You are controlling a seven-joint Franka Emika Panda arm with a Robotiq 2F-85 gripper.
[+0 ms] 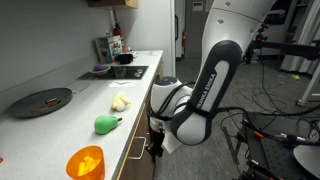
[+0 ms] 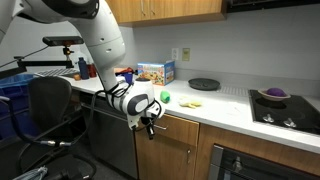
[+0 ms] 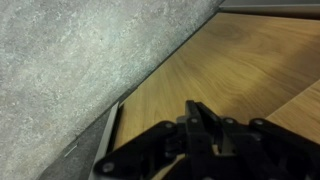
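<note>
In exterior view 1 my gripper (image 1: 155,149) hangs low beside the wooden cabinet fronts, to the right of a metal handle (image 1: 136,146). From the other side, in exterior view 2, the gripper (image 2: 152,129) is close to the wooden drawer front (image 2: 180,128), just below the counter. The dark fingers (image 3: 192,112) reach up from the bottom of the wrist view against a wood surface (image 3: 195,75). They look shut; what is between them does not show. Whether the gripper touches the handle cannot be told.
On the white counter (image 1: 85,127) are an orange bowl (image 1: 86,163) with yellow contents, a green item (image 1: 106,124), a yellow item (image 1: 120,102) and a dark round pan (image 1: 40,102). A stovetop (image 2: 283,108) lies farther along. Open grey floor (image 1: 225,160) lies beside the cabinets.
</note>
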